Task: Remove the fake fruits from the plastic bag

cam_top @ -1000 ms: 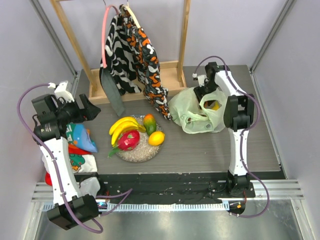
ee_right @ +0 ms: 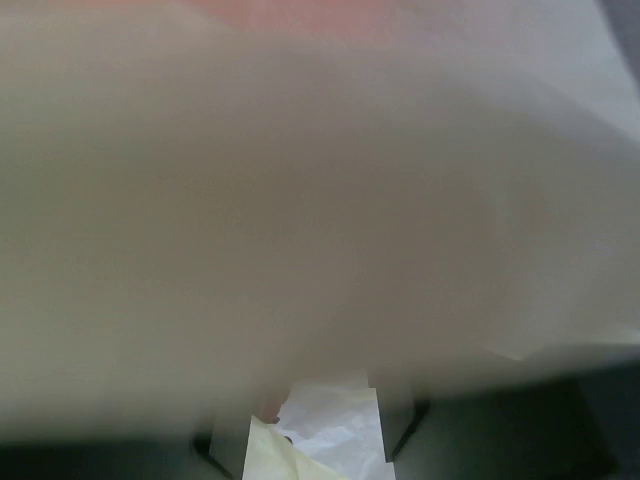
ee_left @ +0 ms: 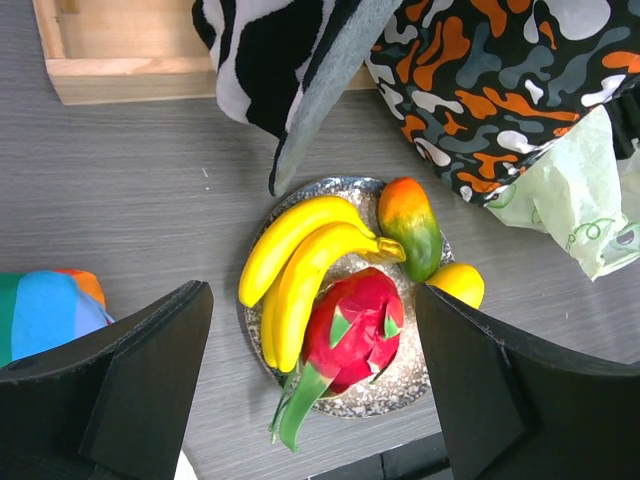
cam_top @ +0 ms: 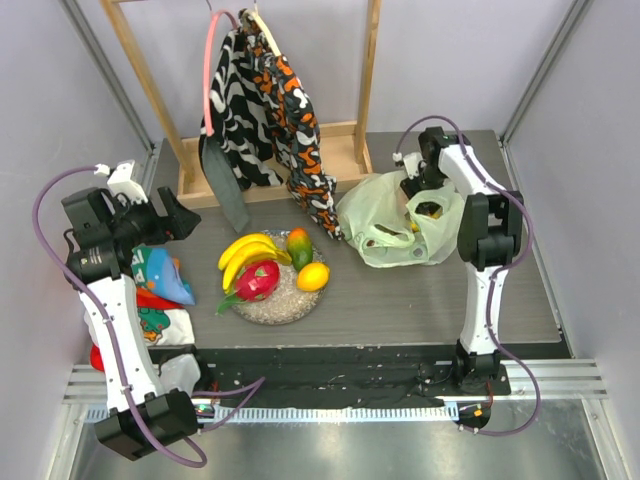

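The pale green plastic bag (cam_top: 385, 222) lies crumpled at the right of the table, its mouth towards my right arm. Inside its opening a bit of yellow fruit (cam_top: 430, 210) shows. My right gripper (cam_top: 408, 187) reaches down into the back of the bag; blurred plastic (ee_right: 320, 220) fills most of the right wrist view, so its fingers and anything between them are hidden. On a round plate (ee_left: 385, 400) lie bananas (ee_left: 310, 265), a red dragon fruit (ee_left: 352, 325), a mango (ee_left: 410, 225) and a yellow lemon-like fruit (ee_left: 460, 284). My left gripper (cam_top: 180, 215) hangs open and empty, left of the plate.
A wooden rack (cam_top: 340, 158) at the back holds patterned clothes (cam_top: 290, 110) that hang down between plate and bag, close to the bag's left side. Folded colourful cloths (cam_top: 160, 275) lie under the left arm. The table's front right is clear.
My right gripper went a little rightward in the bag. The bag's opening shifted, and less yellow shows now than a second ago. The left arm has stayed still.
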